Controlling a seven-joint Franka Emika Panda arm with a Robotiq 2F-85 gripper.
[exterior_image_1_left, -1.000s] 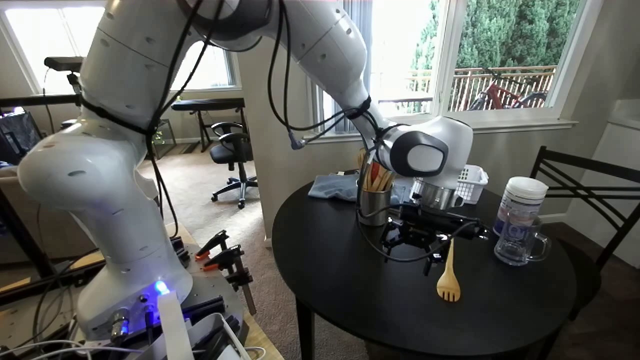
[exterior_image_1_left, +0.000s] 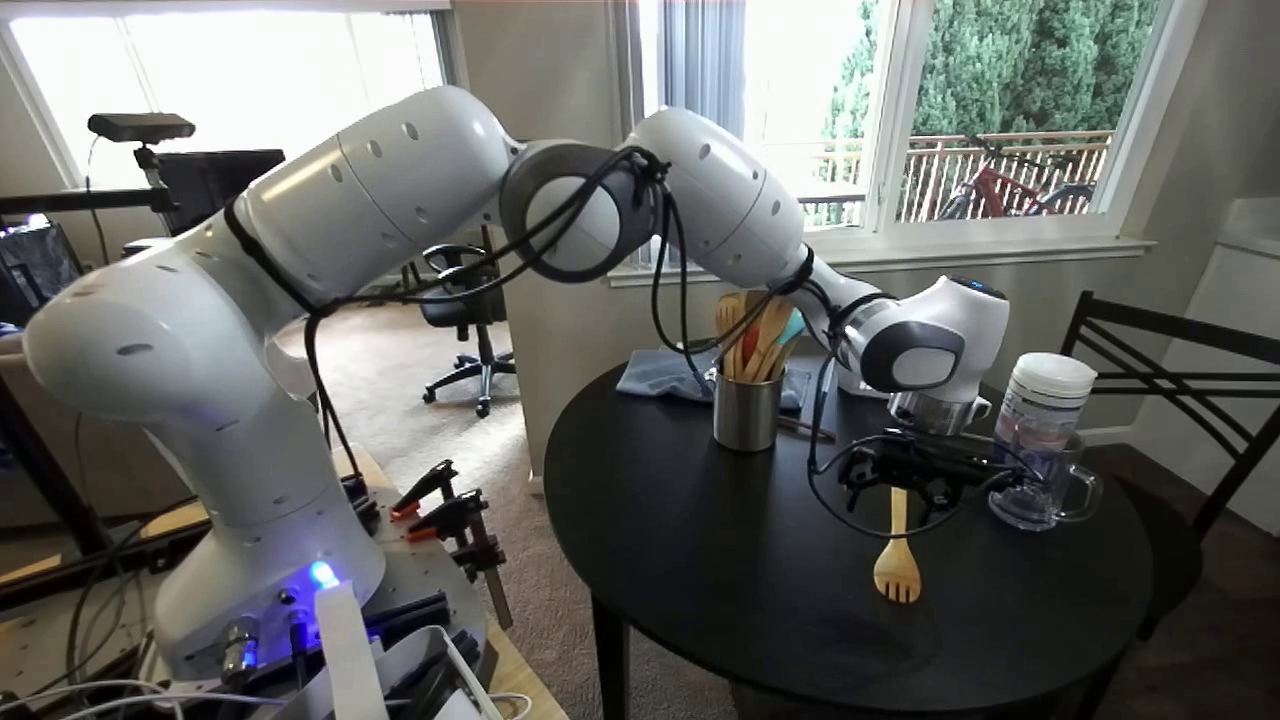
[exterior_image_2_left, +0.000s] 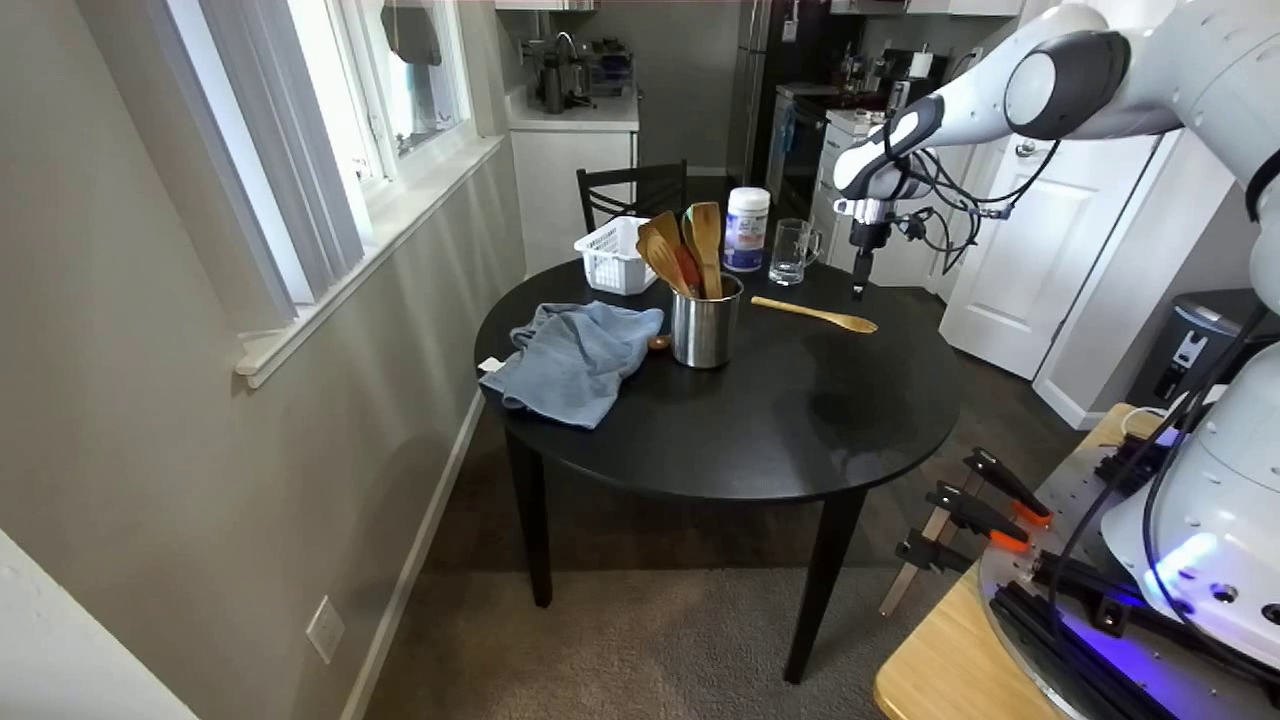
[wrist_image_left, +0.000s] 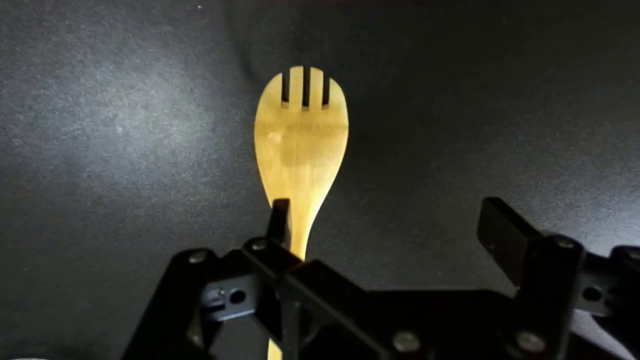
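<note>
A light wooden fork (wrist_image_left: 301, 141) lies flat on the black round table, its tined head nearest the front in exterior view 1. Over its handle hangs my gripper (exterior_image_1_left: 897, 494), open and pointing down. In the wrist view, the left finger (wrist_image_left: 279, 219) overlaps the edge of the fork's neck, while the right finger (wrist_image_left: 504, 240) stands well off to the right over bare table. Only tabletop shows in most of the gap between them. Part of the handle is hidden behind the gripper's body. Whether a finger touches the fork, I cannot tell.
A steel holder (exterior_image_2_left: 702, 330) full of wooden utensils stands on the table (exterior_image_2_left: 768, 444), beside a blue-grey cloth (exterior_image_2_left: 576, 360). Towards the far side are a white basket (exterior_image_2_left: 615, 266), a white-lidded canister (exterior_image_2_left: 746, 228) and a glass mug (exterior_image_2_left: 792, 252). The table's front is clear.
In exterior view 1 my arm has reached farther out, and the gripper has moved right, from left of the fork to over its handle. The arm now hides the white basket. The fork lies as before.
</note>
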